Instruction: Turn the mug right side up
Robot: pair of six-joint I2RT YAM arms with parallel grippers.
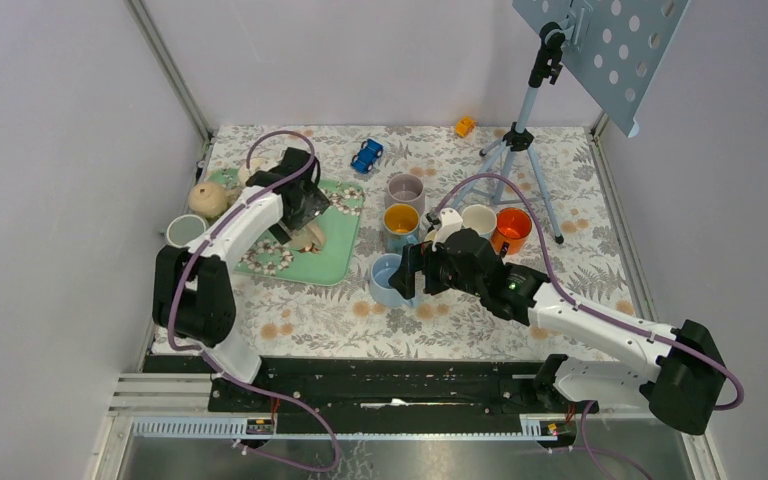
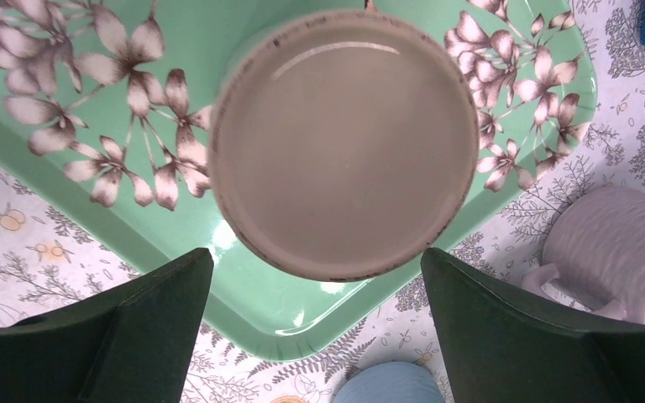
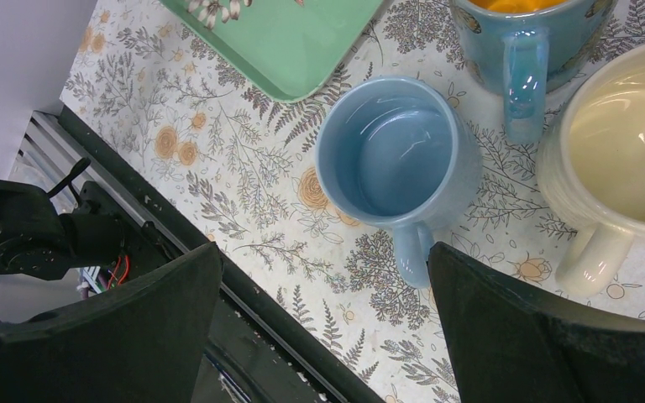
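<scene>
A beige piece with a flat, rounded face (image 2: 343, 147) stands on the green floral tray (image 1: 330, 250), filling the middle of the left wrist view; whether it is an upturned mug I cannot tell for sure. My left gripper is open just over it, nothing between its fingers. My right gripper stands open above the table near the light blue mug (image 3: 386, 159), which is upright with its handle toward the fingers, apart from them.
Nearby are a lilac mug (image 1: 405, 188), a yellow-lined mug (image 1: 400, 220), a cream mug (image 3: 613, 143) and an orange mug (image 1: 511, 230). A blue toy car (image 1: 366, 155) and a tripod (image 1: 525, 150) stand at the back.
</scene>
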